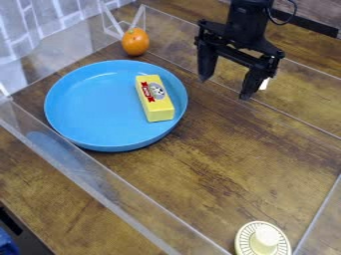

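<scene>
My black gripper hangs over the upper middle-right of the wooden surface, its dark fingers spread apart. A small white object lies just behind its right side, partly hidden. To the left, a yellow box with a red and white label lies on a blue plate.
An orange fruit sits at the back left. A white round lid lies at the front right. Clear walls run along the left and lower-left edge. The middle of the wooden surface is clear.
</scene>
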